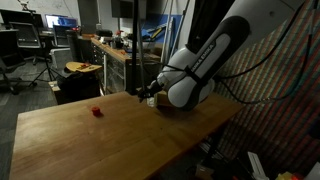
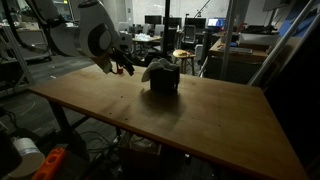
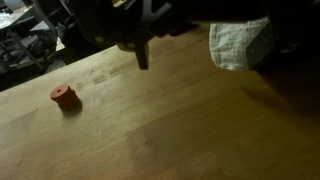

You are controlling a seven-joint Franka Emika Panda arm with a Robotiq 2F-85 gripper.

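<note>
A small red cylinder with a hole in its top stands on the wooden table, left in the wrist view; exterior view 1 shows the red cylinder well left of the arm. My gripper is open above the table, to the right of that cylinder and apart from it. One dark finger shows clearly in the wrist view; the other is lost in shadow. A pale cloth hangs over the side of a black box, close to the gripper. In exterior view 1 the arm mostly hides this box.
Bare wood covers the front and left of the table, and its right half in exterior view 2. A dark upright post rises behind the table. Chairs and desks stand farther back.
</note>
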